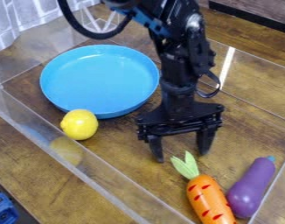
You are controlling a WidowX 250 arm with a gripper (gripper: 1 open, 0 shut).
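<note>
My black gripper (180,140) hangs low over the wooden board at the centre, its two fingers apart, just behind the leafy top of an orange toy carrot (208,197). A purple toy eggplant (249,189) lies to the right of the carrot. A yellow lemon (79,124) sits on the left, in front of a round blue plate (93,79).
Clear plastic walls (86,182) edge the wooden surface along the front left. Bare wood lies at the back right and between the lemon and the carrot. A blue object (3,206) is outside at the lower left.
</note>
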